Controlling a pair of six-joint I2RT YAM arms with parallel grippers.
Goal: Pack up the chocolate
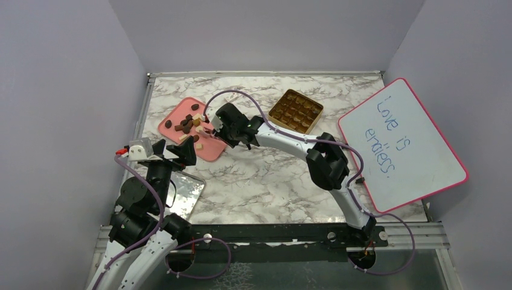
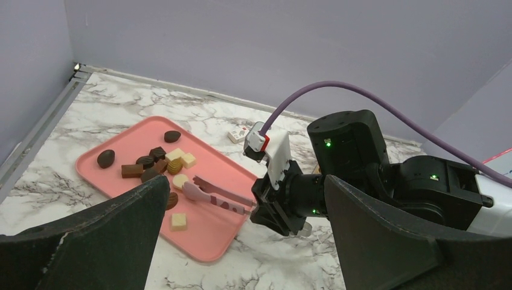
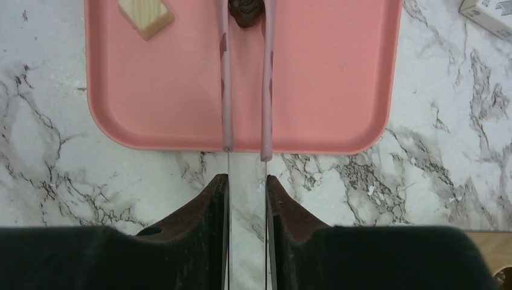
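My right gripper is shut on pink tongs (image 3: pixel 267 90), whose long arms reach over the pink tray (image 3: pixel 326 109). In the right wrist view, a dark chocolate (image 3: pixel 246 12) shows between the tong arms at the top edge; whether they grip it I cannot tell. More chocolates lie loose in the tray, among them a pale square (image 2: pixel 178 222), a brown bar (image 2: pixel 134 171) and a dark oval (image 2: pixel 105 159). The gold compartment box (image 1: pixel 296 112) sits right of the tray. My left gripper (image 1: pixel 174 149) stands open and empty, above the table in front of the tray.
A silver flat tray (image 1: pixel 188 192) lies partly under the left arm. Right of the pink tray's back end is a small white block (image 2: pixel 238 133). At the right leans a red-edged whiteboard (image 1: pixel 401 145). Bare marble (image 1: pixel 272 187) fills the front middle.
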